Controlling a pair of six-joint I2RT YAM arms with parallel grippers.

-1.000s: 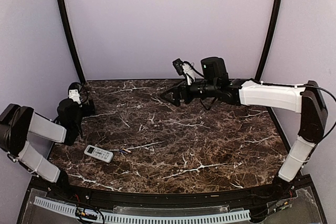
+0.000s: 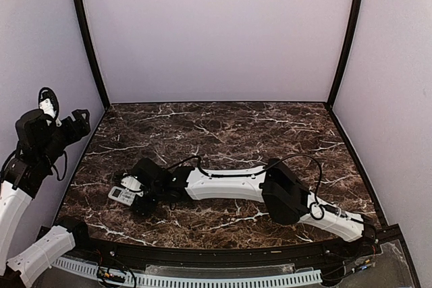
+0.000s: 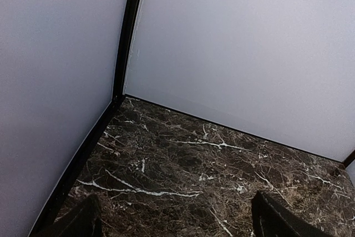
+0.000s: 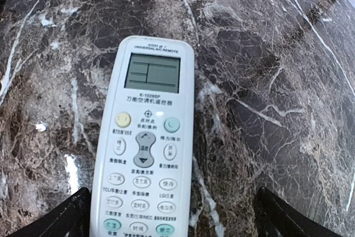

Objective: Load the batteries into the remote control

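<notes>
A white universal A/C remote (image 4: 143, 137) lies face up on the dark marble table (image 2: 223, 126), buttons and small screen showing, near the front left. My right gripper is low over it, open, a finger on either side of the remote's lower part in the right wrist view; in the top view the arm covers part of it. My left gripper (image 2: 77, 123) is raised at the left wall, open, with only table and walls in its wrist view (image 3: 175, 220). The batteries seen earlier beside the remote are hidden now.
The table is bare behind and to the right of the remote. Pale walls (image 3: 244, 48) with dark corner posts enclose the left, back and right sides.
My right arm has swept left and forward, down over the remote, covering the batteries. My left arm has risen and drawn toward the left wall.
</notes>
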